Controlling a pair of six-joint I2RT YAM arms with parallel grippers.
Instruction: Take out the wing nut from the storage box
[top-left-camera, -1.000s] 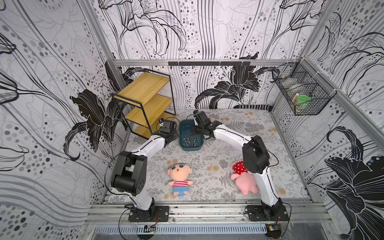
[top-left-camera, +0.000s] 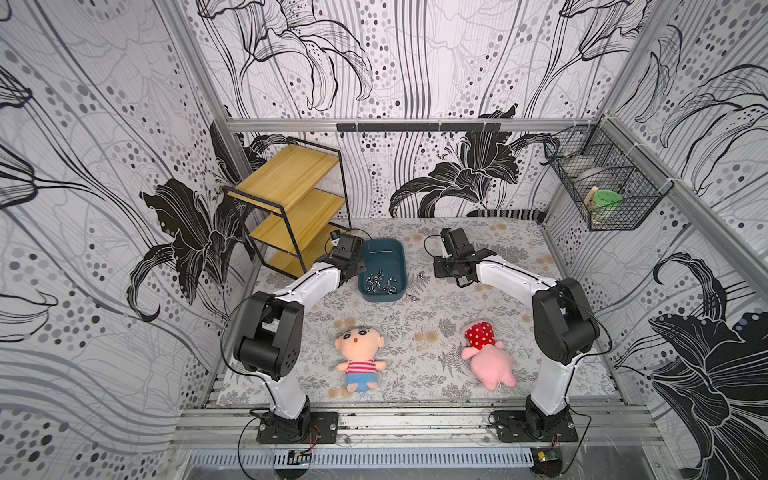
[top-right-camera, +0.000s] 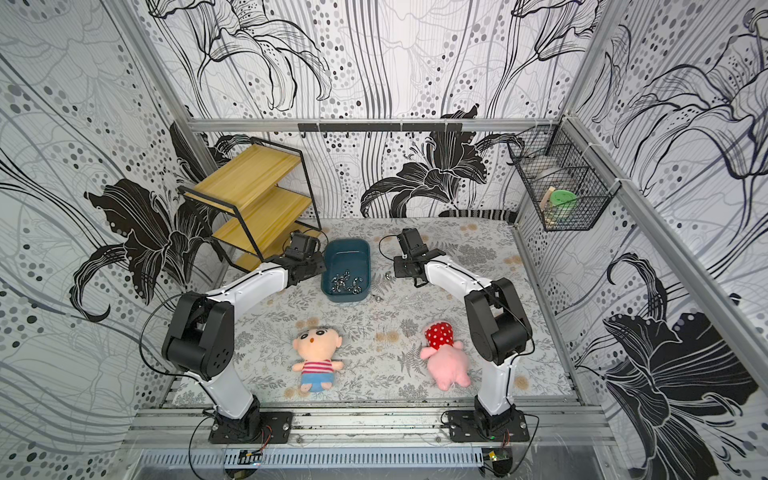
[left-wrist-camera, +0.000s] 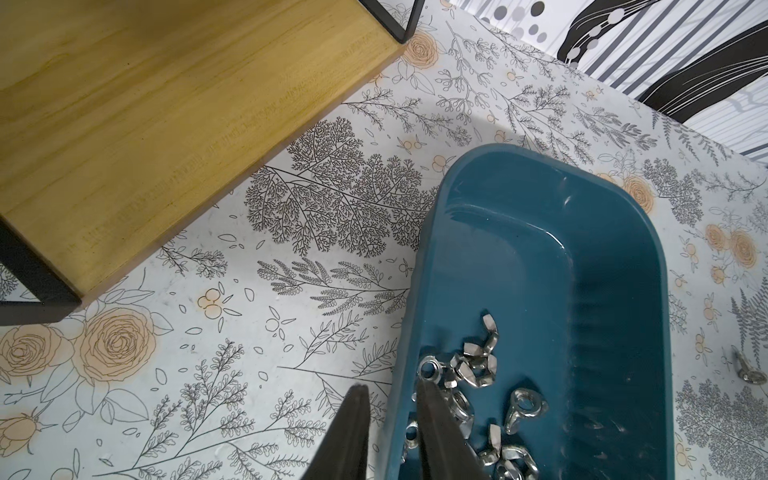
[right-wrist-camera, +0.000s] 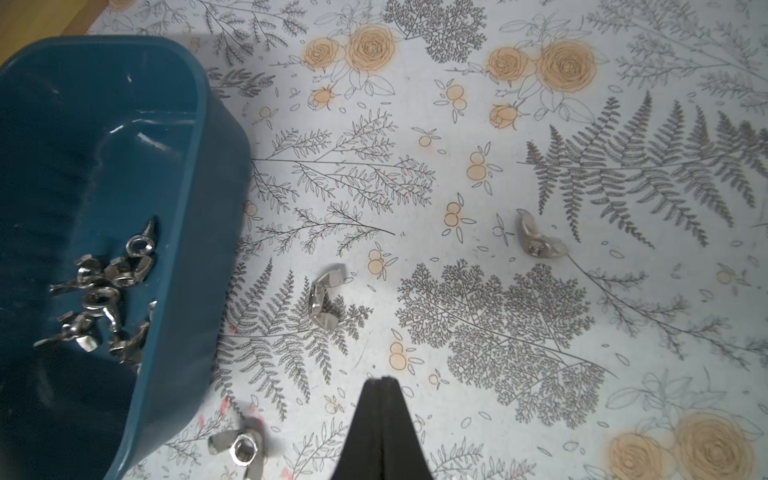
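Observation:
The dark teal storage box (top-left-camera: 382, 252) holds several metal wing nuts (left-wrist-camera: 525, 404). Several more lie on the cloth to its right. My left gripper is over the box's left wall near the nuts, open, with nothing visible between its fingers. My right gripper is outside the box to its right, over the cloth near the loose nuts, shut with nothing showing between its fingertips.
A three-tier wooden shelf (top-left-camera: 284, 168) stands left of the box. A wire basket (top-left-camera: 608, 184) hangs on the right rail. Two plush dolls, a boy (top-left-camera: 360, 360) and a pink one (top-left-camera: 488, 360), lie at the front. The back right of the table is clear.
My right arm has moved from over the box rightward to the cloth beside it. My left gripper has shifted slightly right and back toward the box.

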